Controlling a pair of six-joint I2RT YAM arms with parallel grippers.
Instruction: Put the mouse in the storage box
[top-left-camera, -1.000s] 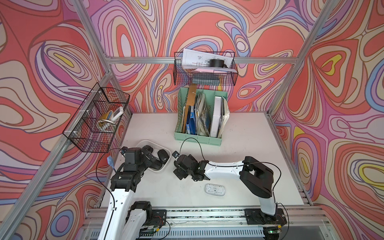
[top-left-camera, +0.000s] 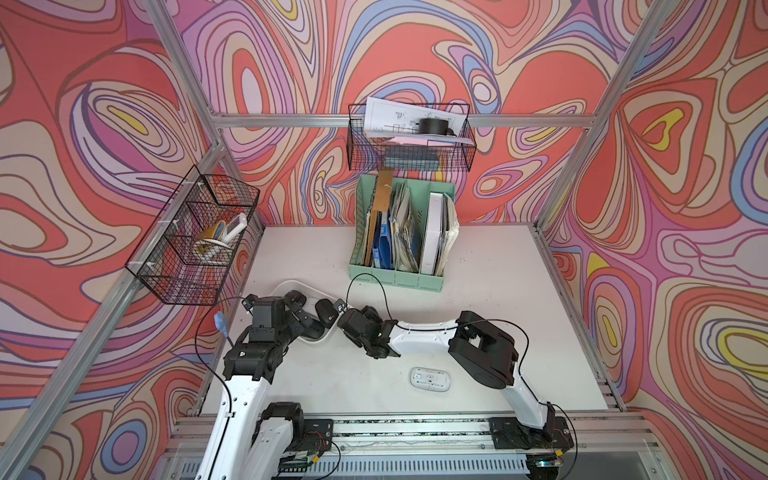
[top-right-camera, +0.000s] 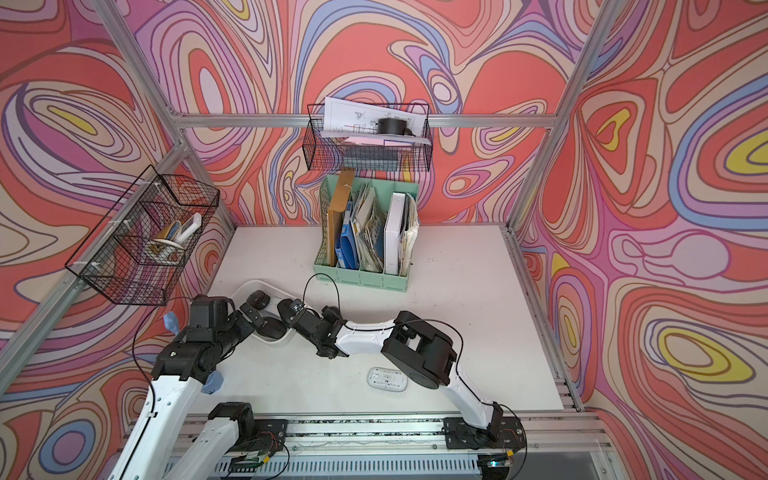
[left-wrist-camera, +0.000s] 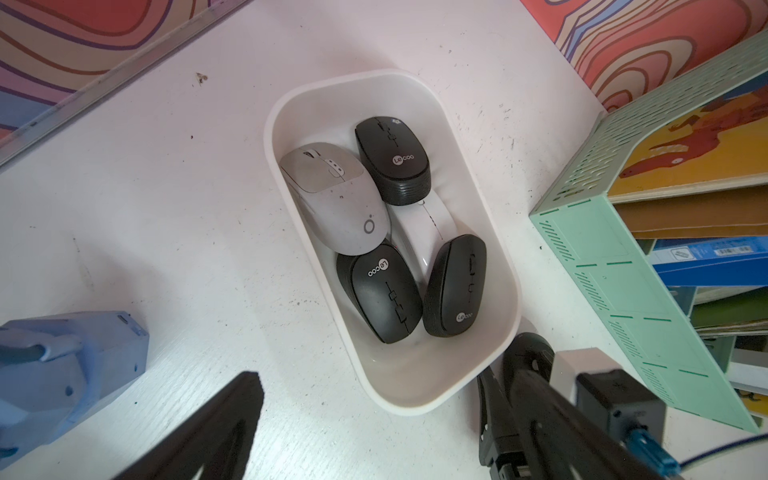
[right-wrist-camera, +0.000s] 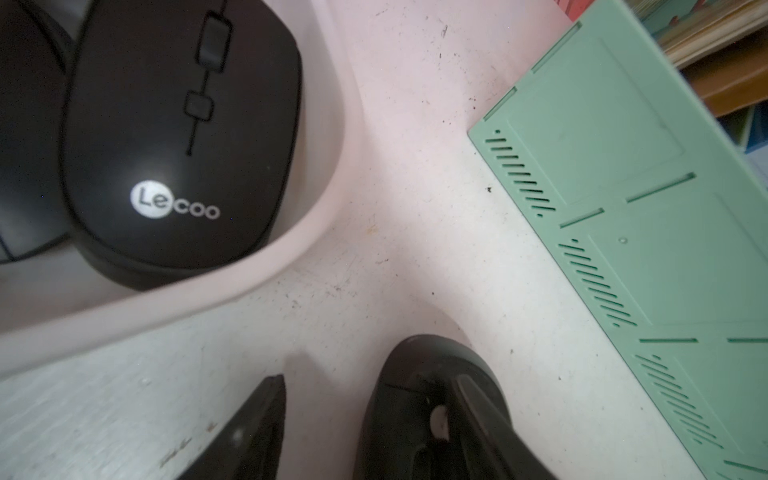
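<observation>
The white storage box (left-wrist-camera: 416, 409) lies on the table, holding several mice, among them a grey mouse (left-wrist-camera: 344, 204) and black mice marked Lecoo. Outside its near right corner, a black mouse (right-wrist-camera: 408, 404) rests on the table. Over that mouse is my right gripper, its fingers apart; the right finger (right-wrist-camera: 472, 424) overlaps the mouse in the right wrist view, while a gap shows on the left. Whether either finger touches it I cannot tell. My left gripper hangs open beside the box's near end, nothing between its fingers.
A green file holder (left-wrist-camera: 632, 280) full of folders stands behind and right of the box. In front lies a white oblong device (top-left-camera: 430, 379). A blue object (left-wrist-camera: 72, 376) shows at left. The table's right side is clear.
My right arm has moved left, toward the storage box, and its gripper has turned slightly. The left arm shifted only a little.
</observation>
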